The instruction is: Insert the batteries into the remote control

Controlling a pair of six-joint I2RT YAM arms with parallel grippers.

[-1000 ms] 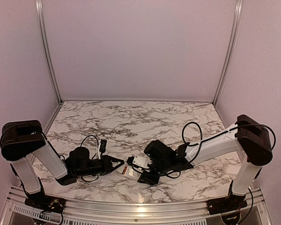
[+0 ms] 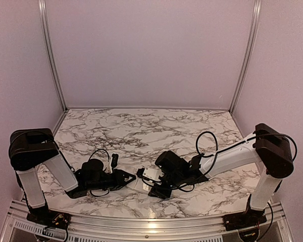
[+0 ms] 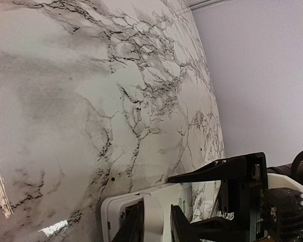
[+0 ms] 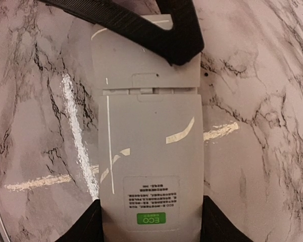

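The white remote control (image 4: 151,131) lies face down on the marble table, its back cover (image 4: 144,70) slightly apart from the lower body, with a narrow gap between. My right gripper is shut on the remote's end near the green ECO label. My left gripper (image 2: 131,177) is over the other end, a black finger (image 4: 177,45) lying across the cover in the right wrist view. In the left wrist view its fingers are part open beside the remote (image 3: 121,217). I cannot see any batteries; the compartment is mostly covered.
The table (image 2: 146,131) is clear behind both arms. Pale walls enclose it at the back and sides, and a metal rail runs along the front edge.
My left arm has shifted right and slightly down onto the remote, and the red-orange patch seen on the remote earlier is now hidden. The right arm has stayed still.
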